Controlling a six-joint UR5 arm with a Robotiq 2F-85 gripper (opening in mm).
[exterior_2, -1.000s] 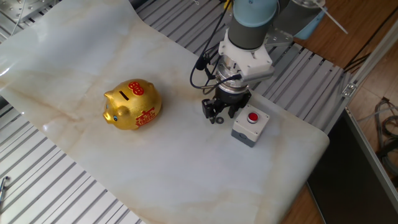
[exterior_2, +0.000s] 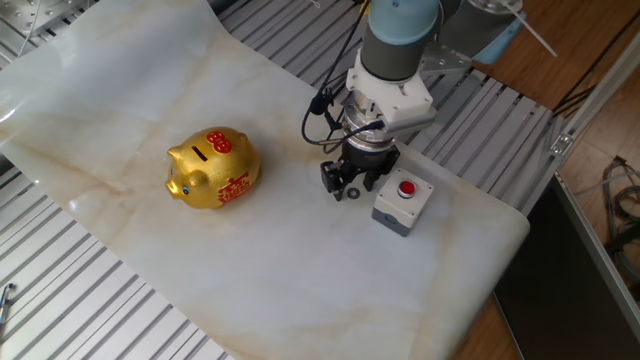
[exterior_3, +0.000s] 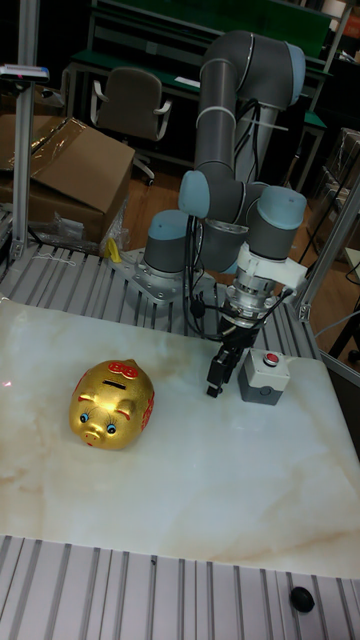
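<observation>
A golden piggy bank (exterior_2: 214, 168) with red markings and a slot in its top stands left of my arm in exterior view 2. In exterior view 3 the same piggy bank (exterior_3: 111, 404) faces the camera. My gripper (exterior_2: 354, 187) points down close to the sheet, its two dark fingers spread apart. A small dark ring (exterior_2: 353, 193) shows at the gap between the fingertips, apparently on the sheet; nothing is seen clamped. From exterior view 3 my gripper (exterior_3: 216, 388) is seen side-on, and the ring cannot be made out there.
A grey-and-white box with a red button (exterior_2: 406, 188) stands close to the gripper's right. The pale marbled sheet (exterior_2: 290, 270) is clear in front and between gripper and piggy bank. A round black object (exterior_3: 302, 598) lies on the slatted table near the front.
Over the last second my gripper has shifted slightly left in exterior view 2, leaving the ring nearer the middle of its fingers. Piggy bank and button box have stayed put.
</observation>
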